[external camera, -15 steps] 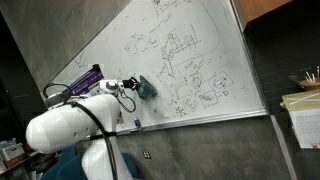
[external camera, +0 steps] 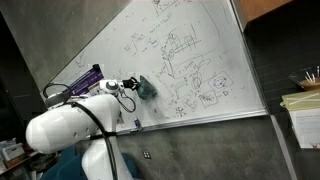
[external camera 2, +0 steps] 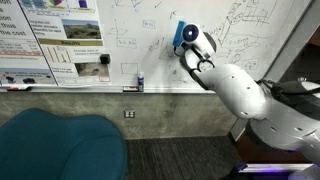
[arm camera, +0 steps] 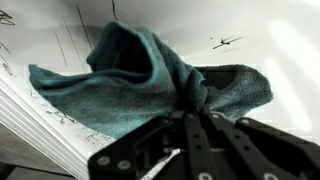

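A dark teal cloth [arm camera: 120,85] is bunched in my gripper, which is shut on it, in the wrist view. Loose folds spread out on both sides of the fingers, close over the whiteboard [arm camera: 270,45]. From the first exterior view, the cloth [external camera: 147,88] hangs at the gripper's tip [external camera: 132,84] in front of the board's left part. In the second exterior view a blue piece of it [external camera 2: 179,34] shows beside the gripper [external camera 2: 186,46]. Whether the cloth presses on the board is hard to tell. The fingertips are covered by cloth.
Black drawings and writing [external camera: 185,45] cover much of the board. Its lower ledge [external camera 2: 150,93] carries a small bottle [external camera 2: 140,81]. Posters [external camera 2: 75,45] hang to the left, with a teal chair [external camera 2: 65,145] below. A shelf with papers [external camera: 305,125] stands at far right.
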